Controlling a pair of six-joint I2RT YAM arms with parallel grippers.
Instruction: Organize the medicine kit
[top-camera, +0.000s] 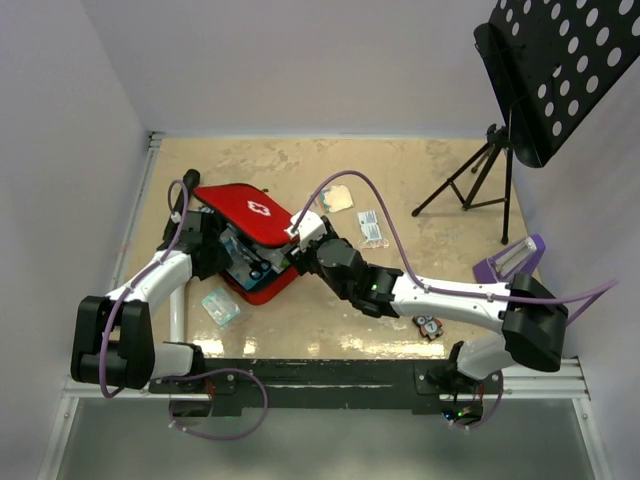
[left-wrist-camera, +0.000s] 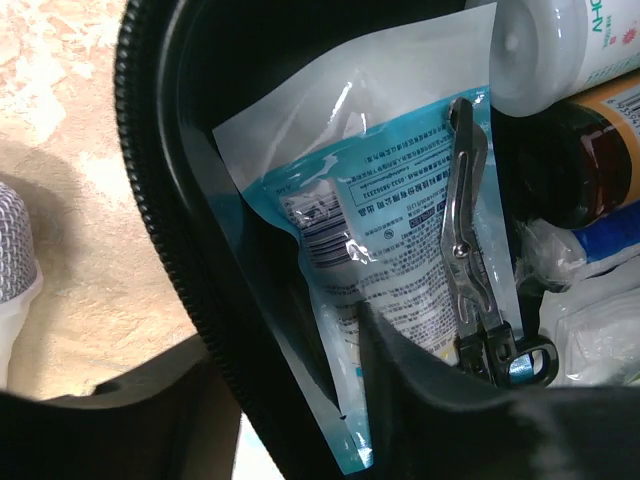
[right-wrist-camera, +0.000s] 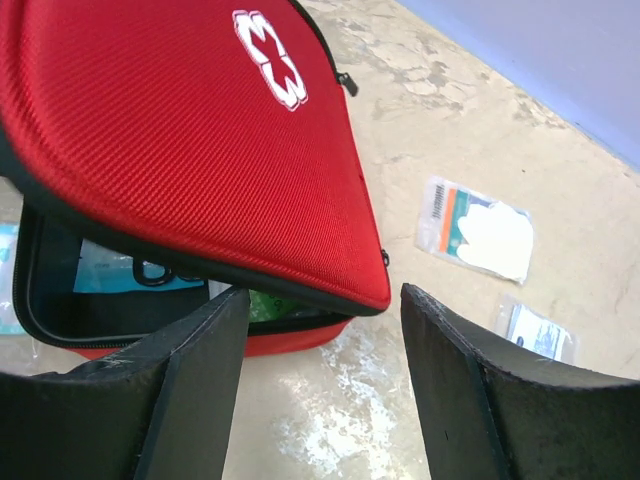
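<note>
The red medicine kit (top-camera: 262, 294) stands left of the table's middle. Its lid (top-camera: 240, 208), with a white cross, tilts over the contents, part closed. In the left wrist view, a blue-and-white packet (left-wrist-camera: 400, 215), metal scissors (left-wrist-camera: 463, 240), a white bottle (left-wrist-camera: 540, 50) and a brown bottle (left-wrist-camera: 590, 165) lie inside. My left gripper straddles the kit's black side wall (left-wrist-camera: 185, 235), one finger outside and one inside, with some gap showing. My right gripper is open at the lid's front right corner (right-wrist-camera: 365, 290); nothing is held between its fingers.
A clear packet (top-camera: 221, 306) lies in front of the kit. Packets (top-camera: 336, 198) rest to its right. A black tripod (top-camera: 480, 172) stands at back right, near a purple holder (top-camera: 510, 260). The front middle of the table is bare.
</note>
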